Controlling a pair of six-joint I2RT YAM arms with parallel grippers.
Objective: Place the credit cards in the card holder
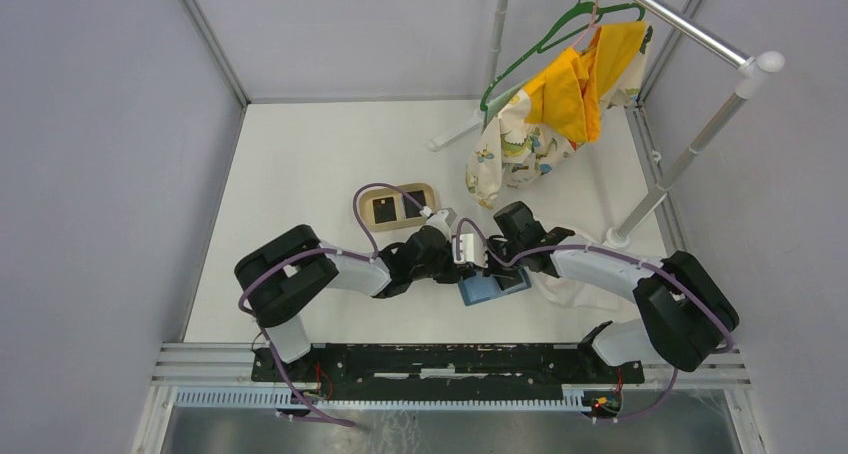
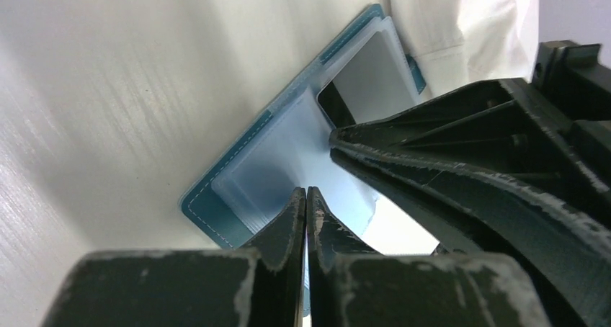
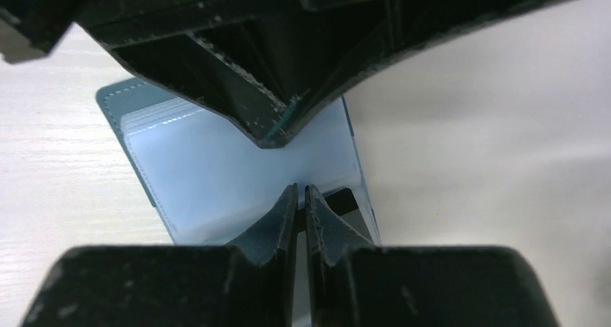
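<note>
The blue card holder (image 1: 481, 292) lies open on the table, with pale clear pockets (image 2: 288, 154). A grey card with a black strip (image 2: 371, 82) sits at one pocket's edge, partly inside it. My left gripper is shut above the holder, nothing showing between its fingers. Close beside it, my right gripper is over the card's black-striped end, its fingertips a narrow gap apart; whether they touch the card is unclear. Two dark cards (image 1: 384, 210) lie in a tan basket (image 1: 365, 224) behind the left arm.
A white cloth (image 1: 580, 292) lies right of the holder, under the right arm. Behind stands a clothes rack (image 1: 690, 154) with a hanging yellow and patterned garment (image 1: 570, 94). The table's left side is clear.
</note>
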